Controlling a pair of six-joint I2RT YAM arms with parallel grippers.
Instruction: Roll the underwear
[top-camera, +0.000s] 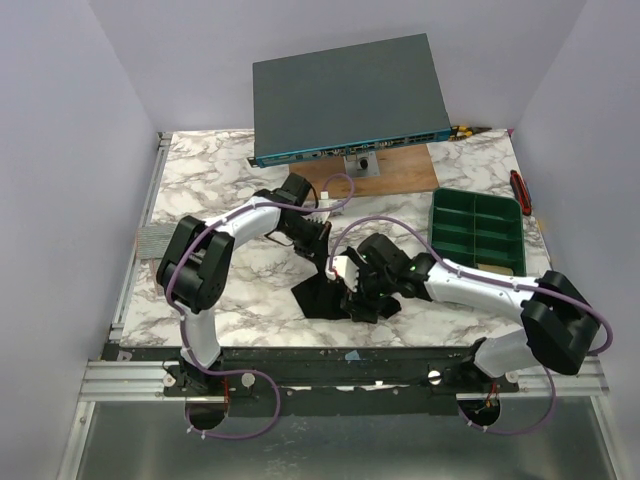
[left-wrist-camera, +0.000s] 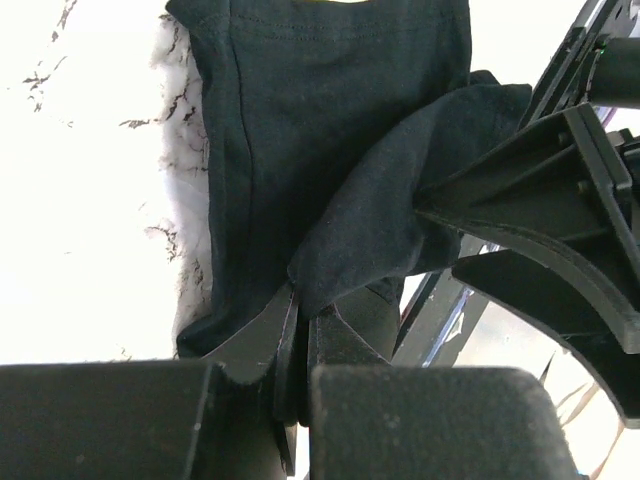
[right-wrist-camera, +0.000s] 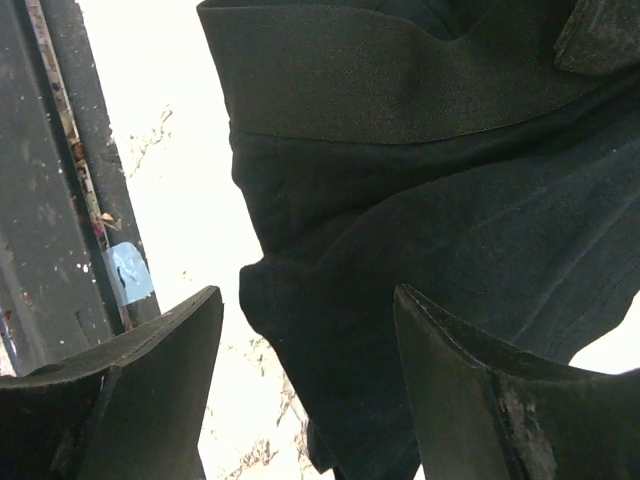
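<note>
The dark underwear (top-camera: 310, 298) lies spread on the marble table near its front edge. My left gripper (top-camera: 320, 255) is at its left upper part; in the left wrist view its fingers (left-wrist-camera: 250, 420) are shut with a fold of the dark cloth (left-wrist-camera: 350, 230) right at their tips, and whether it is pinched cannot be made out. My right gripper (top-camera: 355, 305) is over the underwear's right part; in the right wrist view it is open above the cloth (right-wrist-camera: 440, 230), with nothing between its fingers.
A green divided bin (top-camera: 476, 230) stands at the right, a monitor (top-camera: 349, 100) on a wooden board (top-camera: 405, 170) at the back, a grey pad (top-camera: 153, 242) at the left. The table front edge is close below the cloth.
</note>
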